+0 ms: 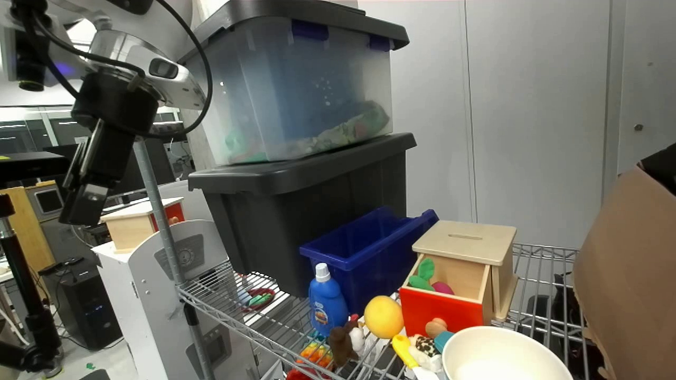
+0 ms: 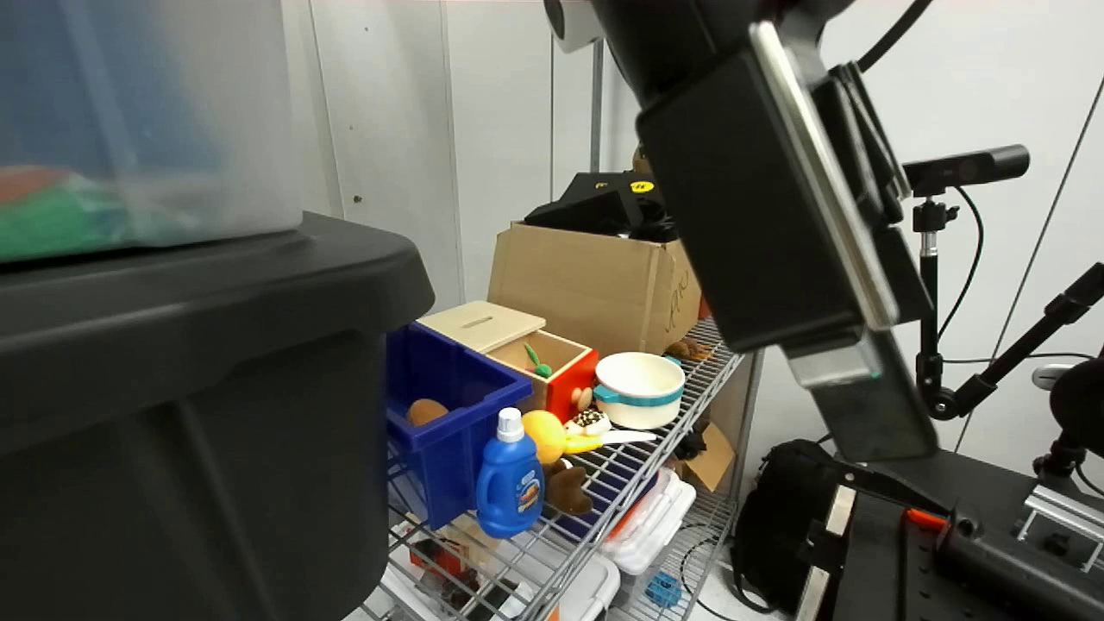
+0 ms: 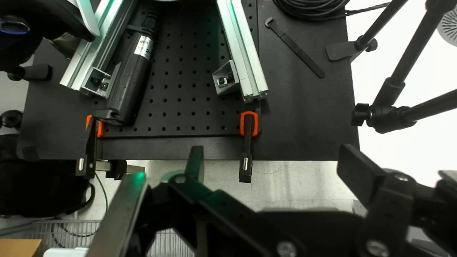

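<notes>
My gripper stands open in the wrist view, its two fingers wide apart with only floor and table edge seen between them. In exterior view 1 it hangs at the upper left, clear of the shelf. On the wire shelf, a wooden box (image 1: 464,241) has its red-fronted drawer (image 1: 437,310) pulled out, with a green and purple toy vegetable (image 1: 425,276) inside. Beside it are a yellow-orange ball (image 1: 384,316), a blue detergent bottle (image 1: 327,304) and a white bowl (image 1: 507,358). None of these touches the gripper.
A blue bin (image 1: 364,253) stands behind the bottle, holding a brown item (image 2: 425,412). Stacked storage tubs (image 1: 304,209) rise at the shelf's left end; a cardboard box (image 2: 590,285) is at the other. Below the gripper lies a black table (image 3: 300,120) with metal rails and clamps.
</notes>
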